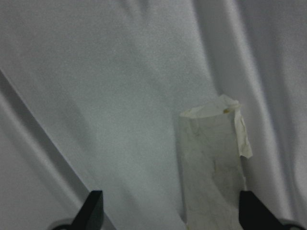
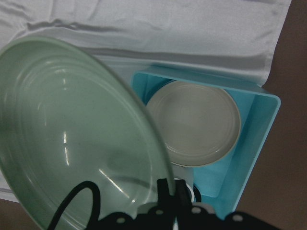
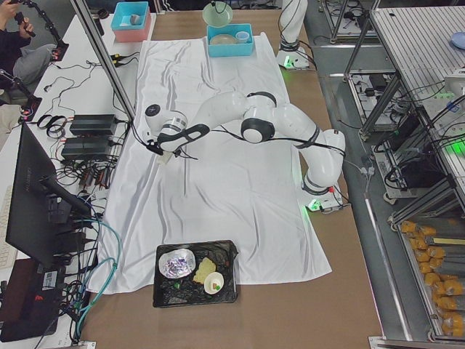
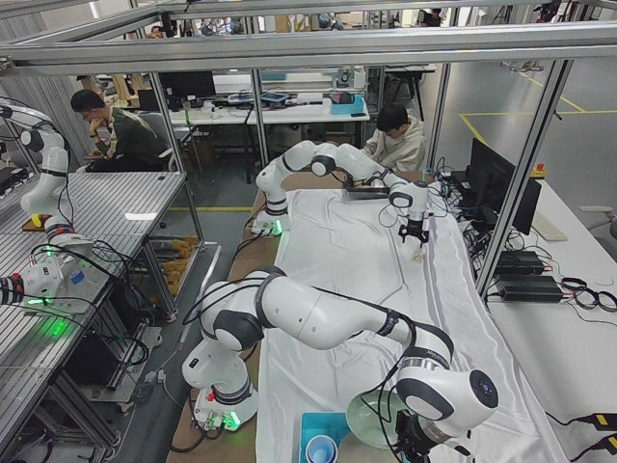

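A crumpled pale paper piece [image 1: 211, 163] lies on the white cloth [image 3: 218, 196], below my left gripper, which is open with nothing visible between its fingers. My right gripper is shut on the rim of a green plate [image 2: 72, 129], held tilted beside and partly over a blue bin [image 2: 259, 139]. Inside that bin are a beige plate [image 2: 192, 122] and a cup [image 3: 243, 36], largely hidden in the right wrist view.
A black tray [image 3: 182, 291] with a foil dish, a yellow item and a small bowl is at the cloth's other end. A monitor [image 3: 36, 203] and cables line one side. The cloth's middle is mostly clear.
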